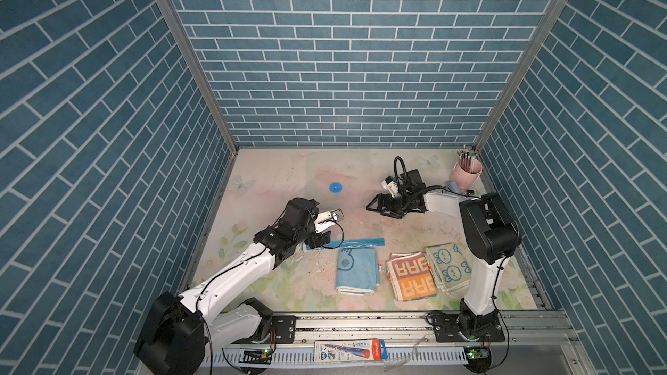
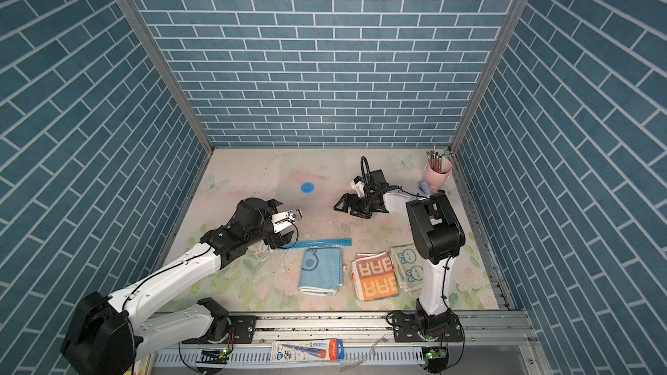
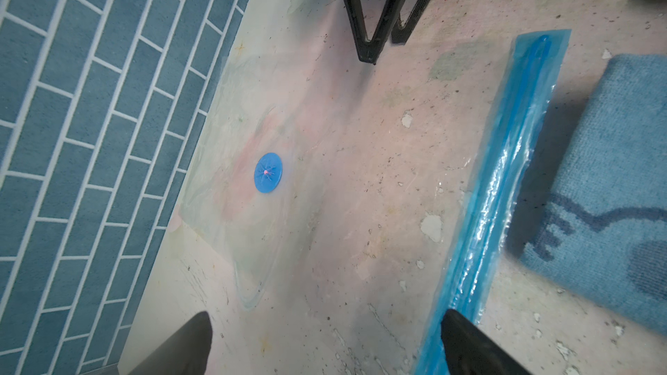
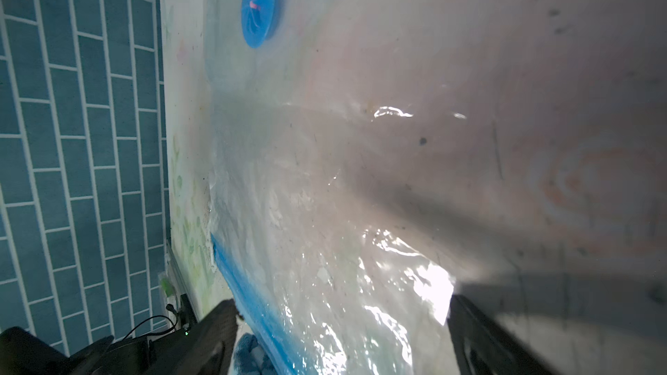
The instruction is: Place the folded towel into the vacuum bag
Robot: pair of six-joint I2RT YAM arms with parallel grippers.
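Note:
The clear vacuum bag lies flat on the table, its blue zip strip (image 1: 357, 243) toward the front and its round blue valve (image 1: 336, 187) farther back. In front of the strip sits the folded blue towel (image 1: 357, 270), apart from the bag's strip in the left wrist view. My left gripper is open over the strip's left end, its fingers (image 3: 479, 347) wide apart with nothing held. Low over the bag's right side, my right gripper also stands open, and clear film shows between its fingertips in the right wrist view.
To the right of the blue towel lie an orange folded towel (image 1: 412, 276) and a green one (image 1: 449, 266). A pink cup of brushes (image 1: 466, 171) stands at the back right corner. The table's back left (image 1: 267, 173) is clear.

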